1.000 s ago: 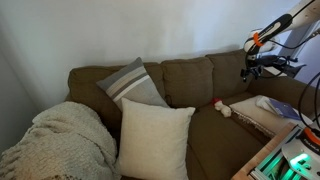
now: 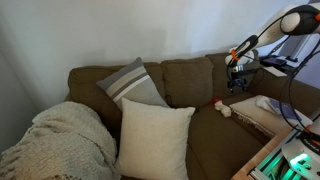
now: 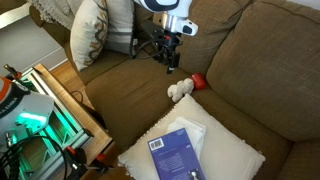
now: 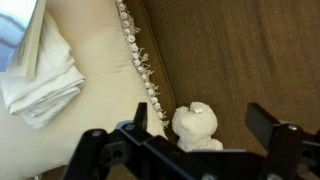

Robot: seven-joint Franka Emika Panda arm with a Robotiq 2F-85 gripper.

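Note:
My gripper (image 2: pixel 239 88) hangs above the brown couch (image 3: pixel 125 95), pointing down. It is open, with its dark fingers spread at the bottom of the wrist view and nothing held between them. A small white plush toy (image 3: pixel 181 90) lies on the seat, with a red item (image 3: pixel 198 80) beside it. In the wrist view the toy (image 4: pixel 195 122) shows between the fingers but lies below them, its lower part cut off by the gripper body. The red item cannot be made out there.
A cream pillow (image 3: pixel 235 152) lies flat close to the toy, bearing a white cloth (image 3: pixel 197 131) and a purple-blue book (image 3: pixel 174 157). An upright white pillow (image 2: pixel 153 140), a striped pillow (image 2: pixel 131 84) and a fluffy blanket (image 2: pixel 62 148) occupy the couch's other end. Bare seat surrounds the toy's other sides.
In exterior view 1 the arm has swung left from the right side, bringing the gripper over the seat near the toy. The toy and pillows have stayed where they were.

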